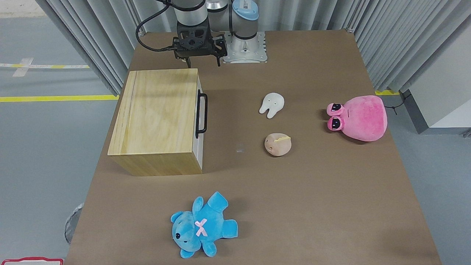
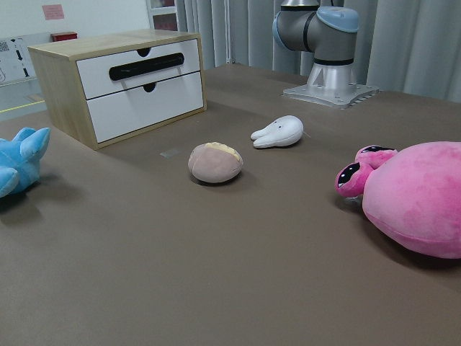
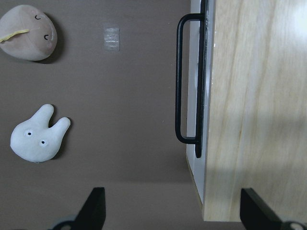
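My gripper hangs just behind the wooden two-drawer cabinet (image 1: 150, 110) in the front view, its fingers spread open with nothing seen between them. The cabinet has white drawer fronts (image 2: 144, 107) and a black bar handle (image 3: 178, 79); both drawers look closed. Beside it on the brown table lie a white plush (image 1: 273, 103), a pale round plush (image 1: 277, 145) with a yellow strip, a pink plush (image 1: 364, 119) at the right and a blue bear (image 1: 207, 225) with a pink bow at the front.
The brown table (image 1: 318, 198) is clear at the front right and between the toys. A grey curtain runs along the back. The robot's base (image 1: 245, 50) stands at the rear edge.
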